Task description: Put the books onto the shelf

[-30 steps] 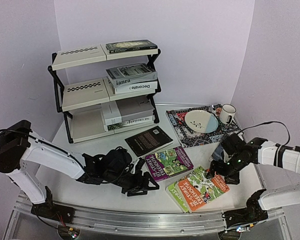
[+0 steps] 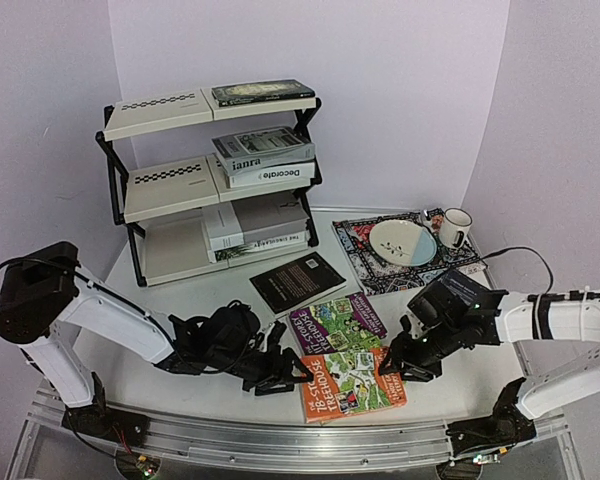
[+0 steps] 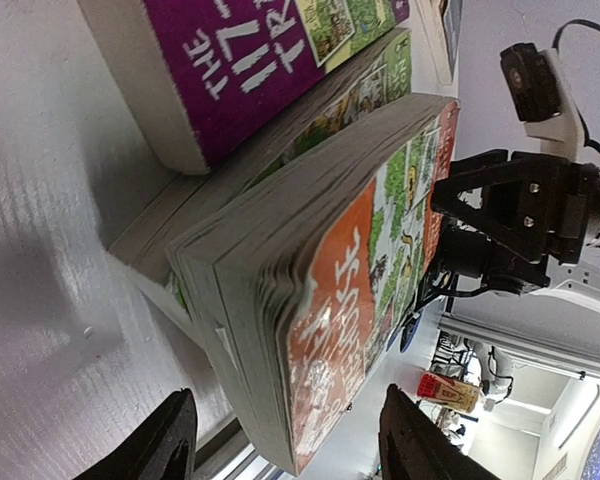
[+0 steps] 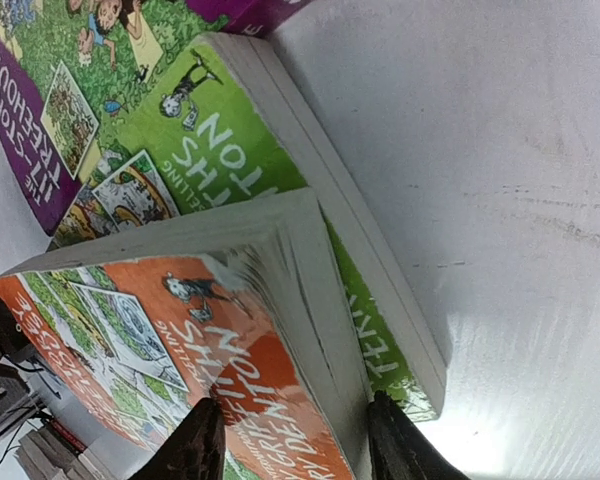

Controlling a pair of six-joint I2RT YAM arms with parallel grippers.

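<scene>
An orange treehouse book point(image 2: 350, 385) lies on a green book point(image 4: 230, 150) at the front middle, just below a purple treehouse book point(image 2: 335, 322). My left gripper point(image 2: 285, 370) is at the orange book's left end; in the left wrist view its fingers point(image 3: 165, 440) straddle that end. My right gripper point(image 2: 405, 365) is at the right end, with fingertips point(image 4: 390, 430) at the cover and page edge. Whether it grips is unclear. A black book point(image 2: 295, 282) lies behind.
A three-level rack point(image 2: 160, 185) with books stands back left. A patterned mat with a plate point(image 2: 402, 243) and mug point(image 2: 455, 228) is back right, a dark book point(image 2: 465, 285) before it.
The orange and green books have moved left, beneath the purple one's front, and turned straighter. My right gripper moved left and down with them; my left gripper shifted slightly.
</scene>
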